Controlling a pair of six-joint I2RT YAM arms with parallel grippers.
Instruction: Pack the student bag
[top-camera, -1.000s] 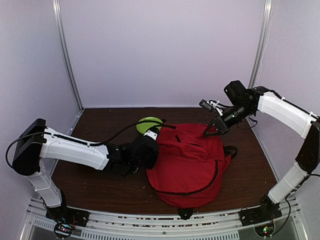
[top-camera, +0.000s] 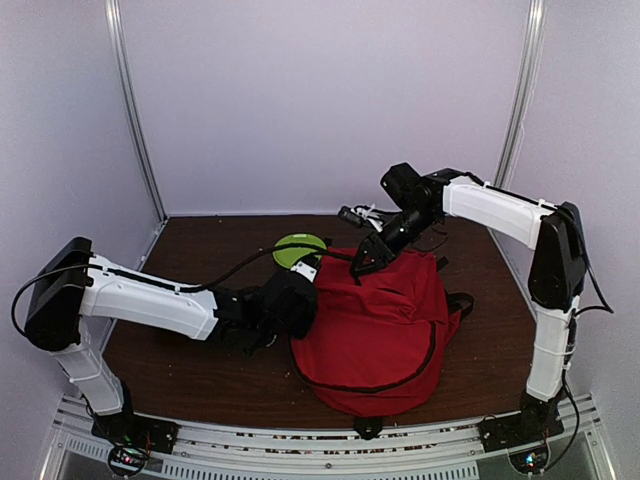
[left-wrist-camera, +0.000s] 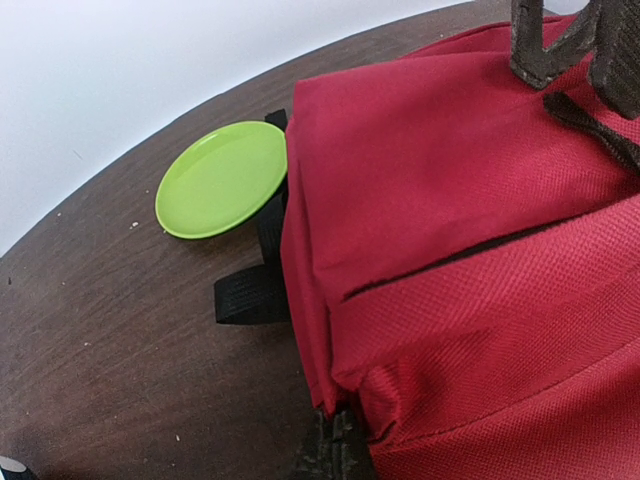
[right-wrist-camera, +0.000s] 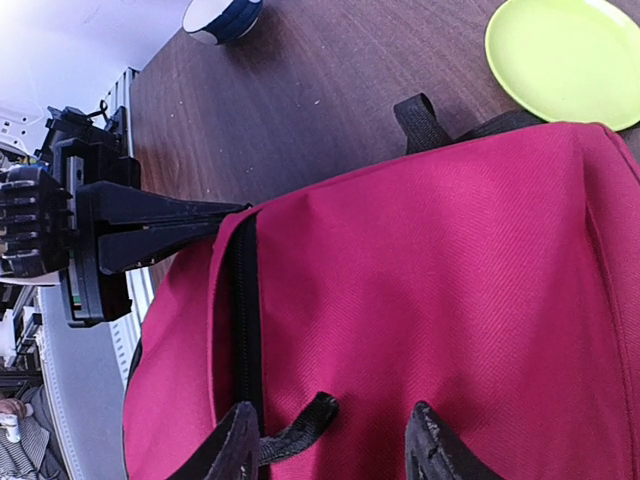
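The red backpack (top-camera: 372, 345) lies flat, front side up. At its left edge my left gripper is shut on the bag's fabric, beside one end of the zipper (right-wrist-camera: 245, 310); the right wrist view shows the same pinch. My right gripper hangs over the upper part of the bag, its fingers (right-wrist-camera: 235, 445) apart. A black zipper pull (right-wrist-camera: 312, 418) shows in the space between those fingers, apparently not clamped. In the left wrist view the right fingertips (left-wrist-camera: 535, 60) are just behind the zipper pull (left-wrist-camera: 590, 125). The zipper looks closed or nearly so.
A green plate (left-wrist-camera: 222, 180) lies on the dark table beyond the bag's upper left corner. A blue and white bowl (right-wrist-camera: 222, 18) stands farther left. Black straps (left-wrist-camera: 252, 295) stick out from under the bag. Bare table (top-camera: 190, 380) spreads at the left front.
My right gripper has come left across the bag towards the zipper pull. The left gripper keeps its hold, and the bag has barely shifted.
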